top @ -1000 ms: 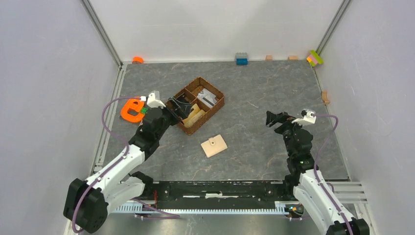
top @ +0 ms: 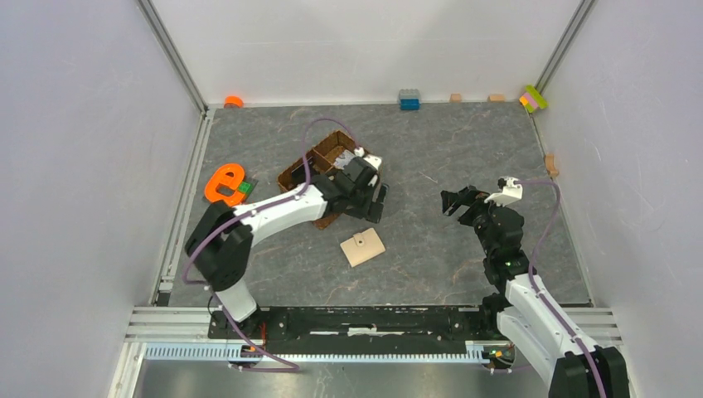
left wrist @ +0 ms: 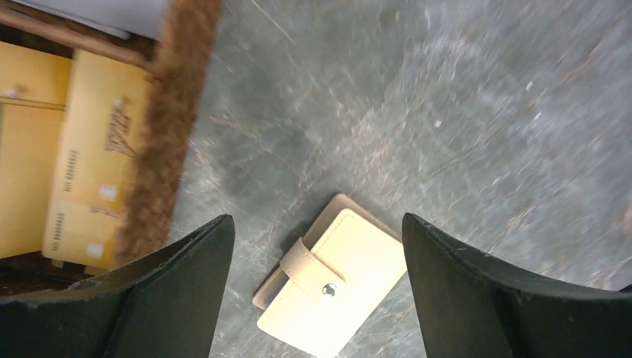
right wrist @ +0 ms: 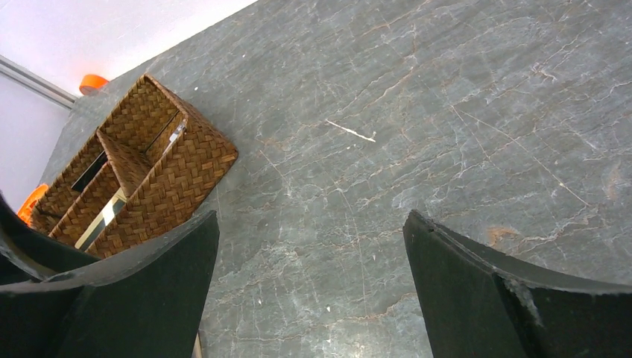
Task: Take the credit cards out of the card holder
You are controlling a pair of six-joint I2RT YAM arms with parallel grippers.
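The card holder (top: 362,247), cream with a snapped strap, lies closed on the grey table in front of the basket. In the left wrist view the card holder (left wrist: 339,280) shows its strap and metal snap; no cards are visible in it. My left gripper (top: 377,205) is open just behind the holder, beside the basket's right side, with nothing between its fingers. Out to the right over bare table, my right gripper (top: 448,204) stands open and empty, well apart from the holder.
A woven divided basket (right wrist: 160,186) with items inside stands behind the holder, partly under the left arm. An orange toy (top: 222,184) lies at the left. Blocks, including a blue one (top: 409,104), line the back edge. Table between the grippers is free.
My left gripper has swung right, from over the basket's left side to behind the card holder. The right gripper has shifted slightly left. The holder has not moved.
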